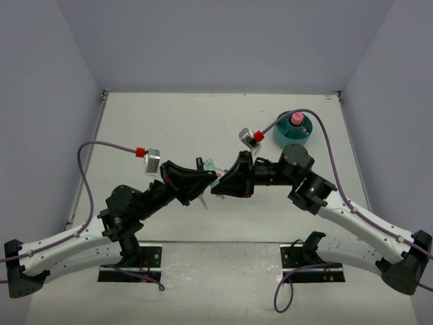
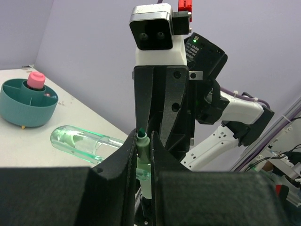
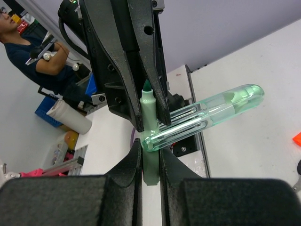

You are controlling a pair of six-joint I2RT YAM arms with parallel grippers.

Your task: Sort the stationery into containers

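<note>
A pale green marker [image 3: 150, 110] with a dark green tip stands between my two grippers, which meet over the middle of the table. In the left wrist view its top [image 2: 143, 146] sits between the fingers of my left gripper, shut on it. My right gripper is shut on the marker from the other side. Crossing the marker is a clear green tube-shaped piece [image 3: 221, 106]; whether it is attached cannot be told. Its far end [image 2: 70, 136] points toward the teal round container [image 1: 293, 135], which holds a pink-topped item [image 1: 297, 119].
Close under the left gripper lies a thin silver item [image 1: 203, 201] with a dark end [image 1: 199, 164]. At the right wrist view's edge an orange item [image 3: 297, 139] shows. The table's back left [image 1: 155, 122] is clear.
</note>
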